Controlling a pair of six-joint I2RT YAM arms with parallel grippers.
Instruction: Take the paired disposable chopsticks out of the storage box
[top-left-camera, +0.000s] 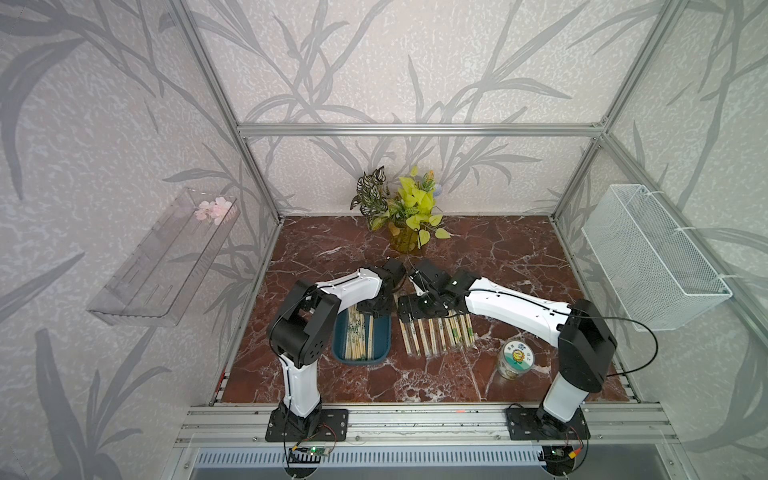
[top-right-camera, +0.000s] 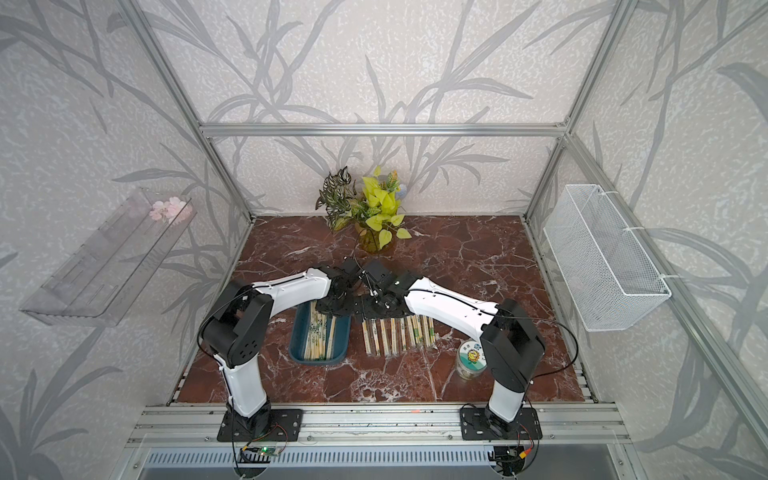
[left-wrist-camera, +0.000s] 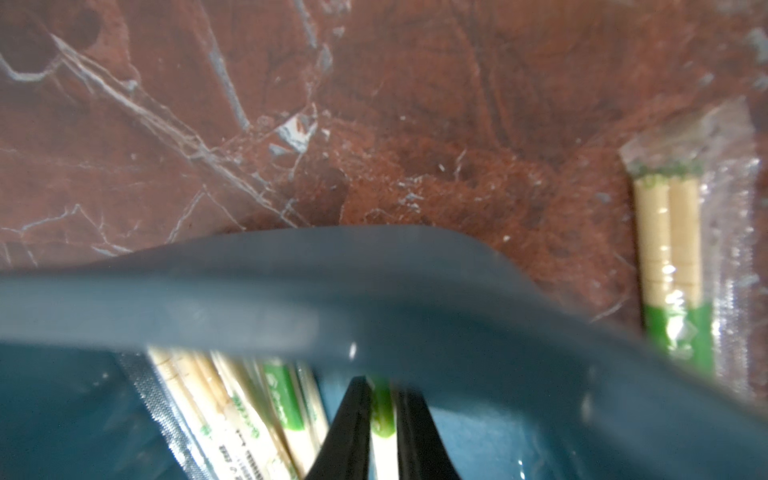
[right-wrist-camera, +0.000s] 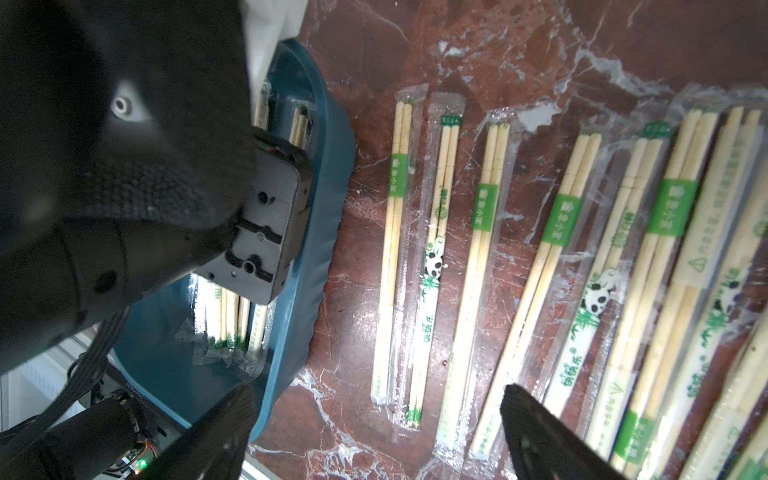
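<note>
The blue storage box (top-left-camera: 340, 348) holds several wrapped chopstick pairs (top-right-camera: 318, 340). My left gripper is down inside it, shut on a pair with a green band, partly hidden by the box rim in the left wrist view. To the box's right, a row of wrapped pairs (right-wrist-camera: 480, 240) lies on the marble table. My right gripper hangs open above that row, close beside the left arm, with nothing visibly held between its fingers.
A round container (top-left-camera: 516, 357) stands at the front right. A potted plant (top-left-camera: 408, 208) is at the back. A clear tray (top-left-camera: 160, 264) and a white mesh basket (top-left-camera: 656, 256) are on the side walls. The back of the table is mostly clear.
</note>
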